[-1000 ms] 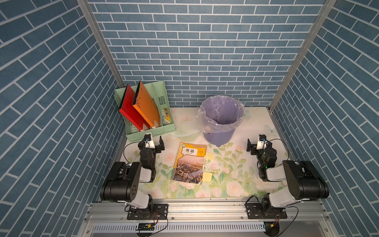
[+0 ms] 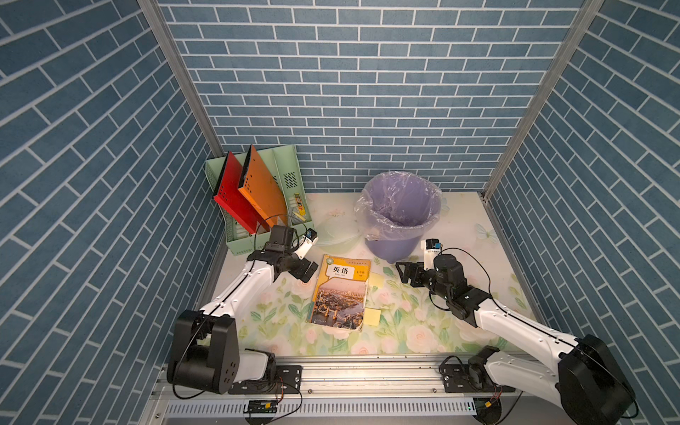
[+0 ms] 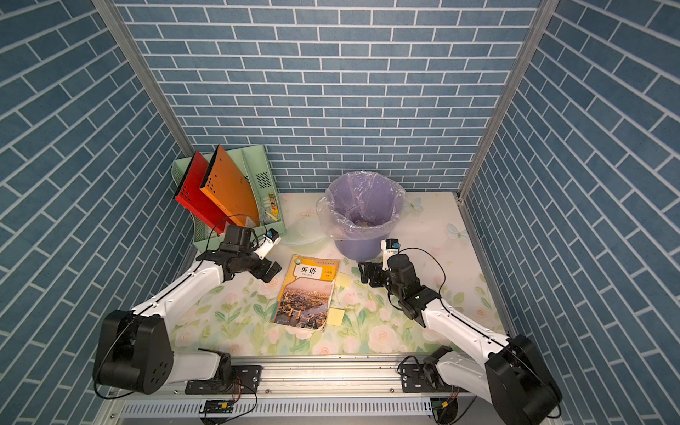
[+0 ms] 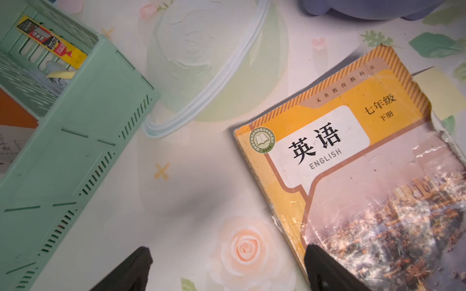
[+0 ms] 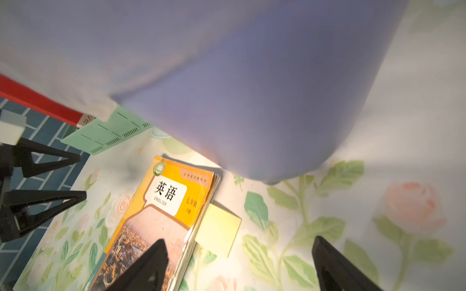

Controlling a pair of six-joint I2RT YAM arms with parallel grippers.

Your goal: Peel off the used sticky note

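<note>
A yellow English textbook (image 2: pixel 338 290) lies flat in the middle of the table, with yellow sticky notes (image 2: pixel 372 316) showing beyond its right edge, one at the upper part, one lower. My left gripper (image 2: pixel 306 269) is open just left of the book's top, empty between its fingers. My right gripper (image 2: pixel 407 272) is open to the right of the book, beside the purple bin, also empty. In the right wrist view a sticky note (image 5: pixel 218 228) pokes out from the book's right edge.
A lined purple bin (image 2: pixel 393 241) stands behind the book. A green file box (image 2: pixel 296 152) with red and orange folders is at back left, a translucent lidded container (image 4: pixel 203 58) beside it. The front right of the table is clear.
Both arms have stretched out and swung inward: my left gripper came down toward the book's top left, my right gripper moved left toward the book and bin.
</note>
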